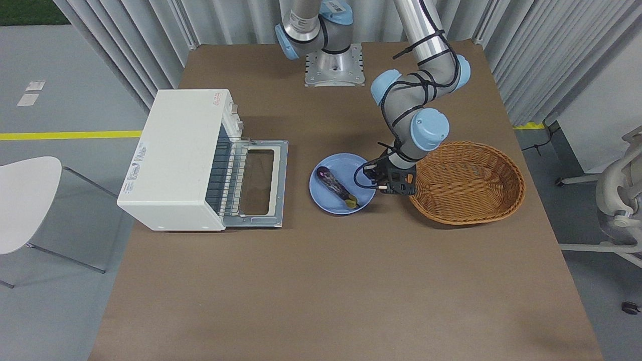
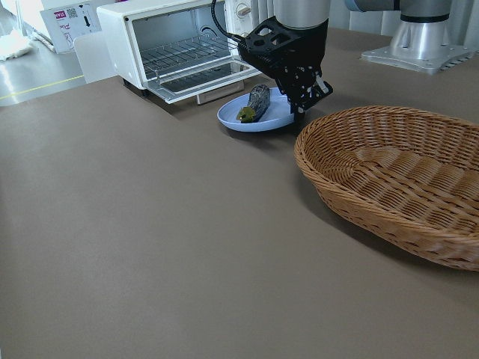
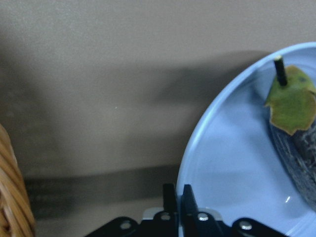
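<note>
A dark eggplant (image 1: pixel 334 185) with a green cap lies on a blue plate (image 1: pixel 325 198) between the white toaster oven (image 1: pixel 168 156) and a wicker basket (image 1: pixel 469 186). The black gripper is low at the plate's edge on the basket side, its fingers close together around the plate's rim (image 3: pixel 212 109) in the wrist view. It looks shut on that rim, beside the eggplant (image 3: pixel 291 103) and not touching it.
The oven's door (image 1: pixel 277 186) stands open toward the plate. The basket is empty. The robot's own arm (image 1: pixel 334 66) reaches in from the back. The front of the table (image 1: pixel 343 289) is clear.
</note>
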